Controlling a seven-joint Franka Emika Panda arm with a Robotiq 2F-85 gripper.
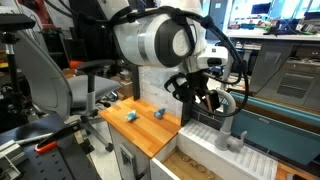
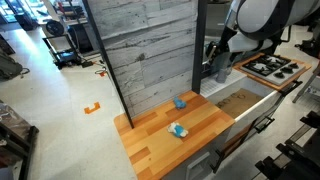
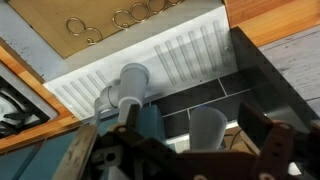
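Observation:
A grey, curved faucet rises from the white ribbed strip in exterior view 1. My gripper hangs beside its upper bend, pointing down. In the wrist view the faucet's column stands to the left, and a rounded grey piece, apparently its spout, lies in the gap between my dark fingers. Clear space shows on both sides of that piece, so the gripper looks open. The fingertips are small and dark in both exterior views, and whether they touch the faucet cannot be told.
Below the faucet is a white-edged basin with a brown floor holding several small rings. Small blue-and-white items lie on the wooden counter. A grey plank wall stands close behind the arm. At right is a stove-like panel.

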